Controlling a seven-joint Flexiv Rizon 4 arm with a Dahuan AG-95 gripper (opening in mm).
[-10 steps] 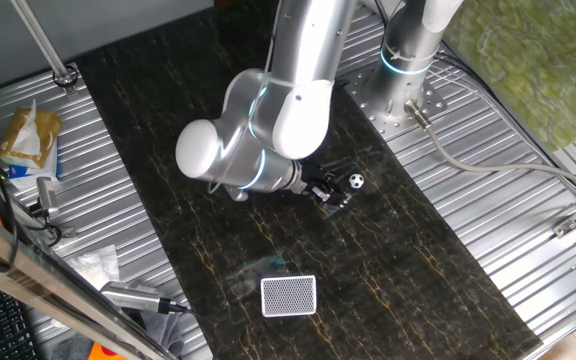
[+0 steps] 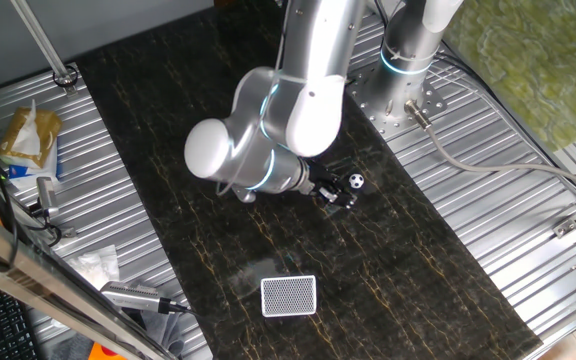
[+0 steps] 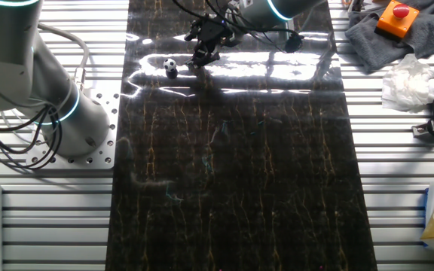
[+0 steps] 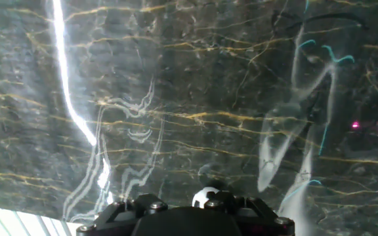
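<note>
A small black-and-white soccer-patterned ball [image 2: 356,181] rests on the dark marble-look table top, near the edge on the robot base's side. My gripper [image 2: 344,193] is low over the table right beside it, its black fingers spread apart. In the second exterior view the ball [image 3: 170,65] appears a little clear of the gripper [image 3: 194,51]. The wrist view shows the ball [image 4: 204,196] partly hidden behind one finger, with a gap between the fingers. Whether they touch the ball cannot be told. A white mesh-patterned rectangular object [image 2: 289,297] lies farther along the table.
Most of the dark table top [image 3: 232,196] is bare. The robot's base [image 2: 396,95] stands beside it on slatted metal. Along the opposite side are a tissue pack [image 2: 30,138], a crumpled white bag [image 3: 409,81] and an orange box with a red button [image 3: 399,16].
The arm has shifted slightly to the right in the first exterior view, and the gripper has moved a little with it. The ball and the white mesh object have stayed put.
</note>
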